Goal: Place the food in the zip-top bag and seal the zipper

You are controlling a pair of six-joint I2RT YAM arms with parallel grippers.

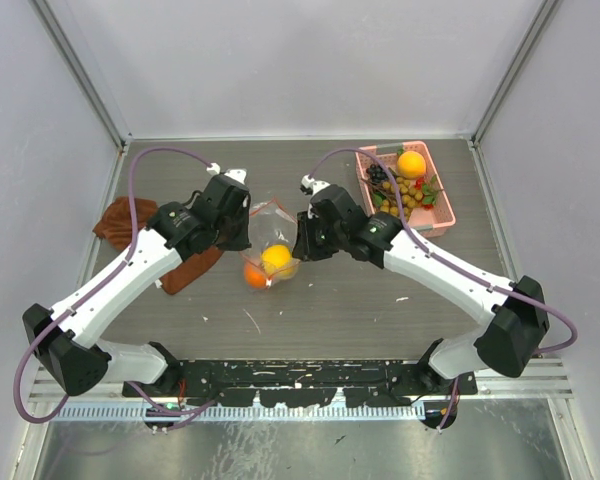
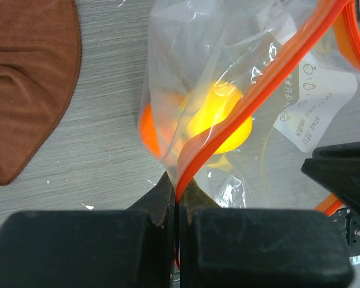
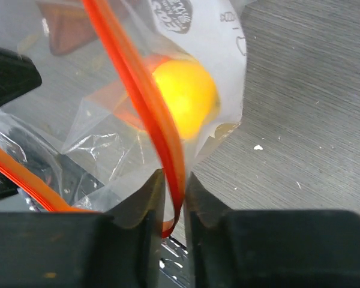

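A clear zip bag (image 1: 272,230) with an orange zipper stands mid-table, holding a yellow fruit (image 1: 277,259) and an orange one (image 1: 255,275); both also show through the plastic in both wrist views. My left gripper is shut on the zipper edge at one side of the bag's mouth. My right gripper is at the other side, the zipper running between its fingertips; its fingers look nearly closed on it, slightly blurred.
A pink basket (image 1: 440,210) with fruit, grapes and greenery sits at the back right. A brown cloth (image 1: 190,270) lies left of the bag. The front of the table is clear.
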